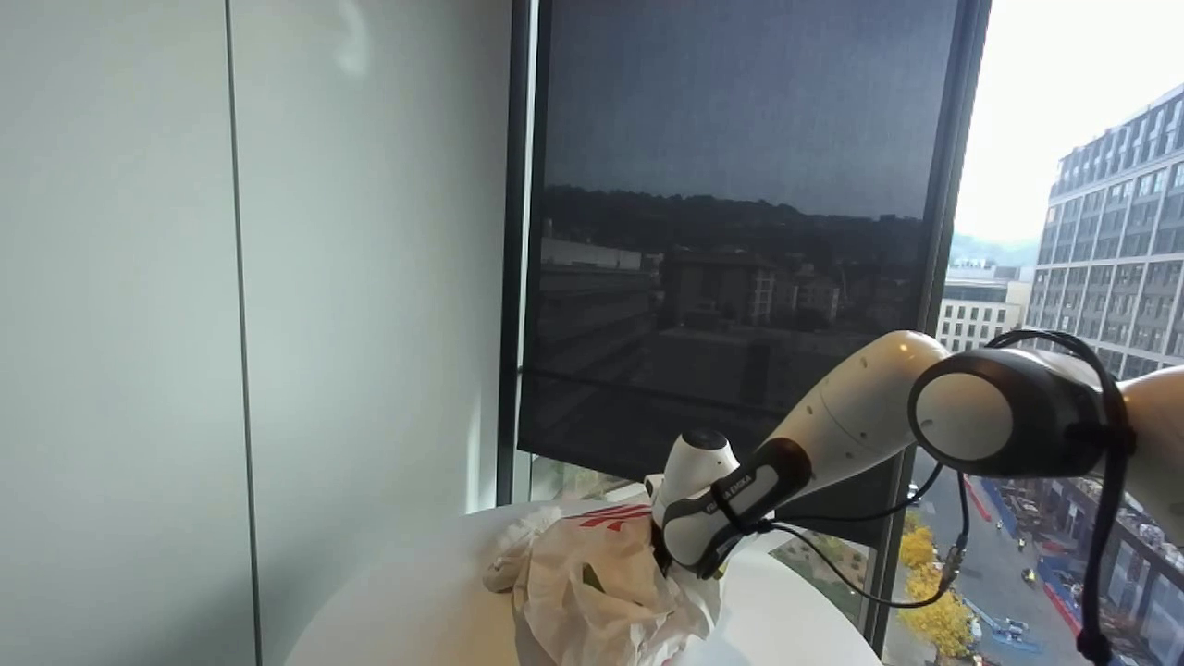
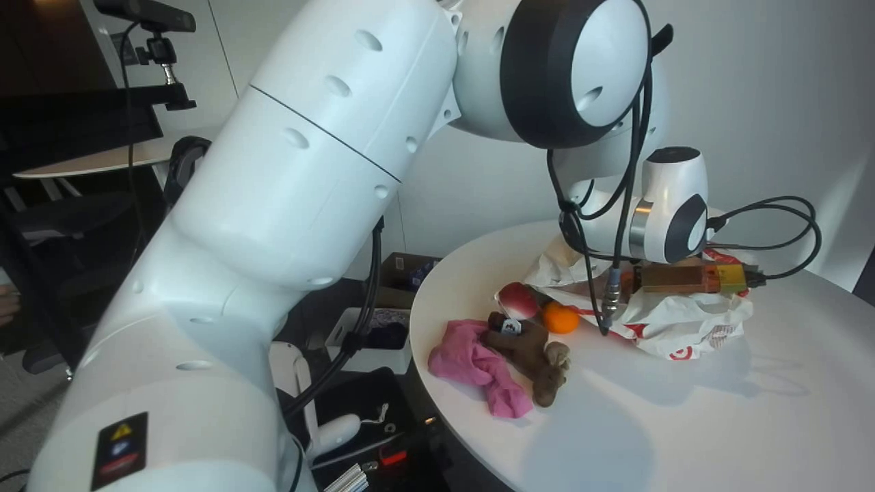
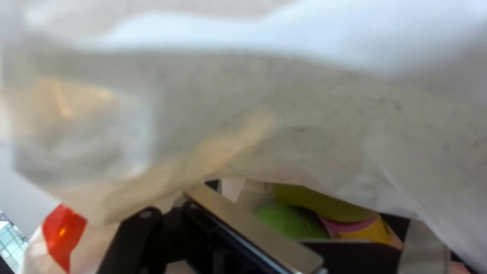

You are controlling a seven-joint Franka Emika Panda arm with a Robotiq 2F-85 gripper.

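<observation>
A crumpled white plastic bag (image 2: 687,318) with red marks lies on the round white table (image 2: 787,410). In the wrist view, the bag's blurred plastic (image 3: 292,100) fills most of the picture. My gripper is open at the bottom, its fingers (image 3: 260,228) spread within the bag's folds. Beyond them show a fuzzy green round thing (image 3: 292,221), an olive-green piece (image 3: 319,201) and a pink-and-yellow item (image 3: 365,228); I see none of them gripped. From outside, the fingertips are hidden by the bag.
Left of the bag sit a red-and-white round item (image 2: 517,301), an orange (image 2: 560,317), a brown plush toy (image 2: 529,352) and a pink cloth (image 2: 476,361). Cables (image 2: 787,238) loop from the wrist. The table's front right is clear.
</observation>
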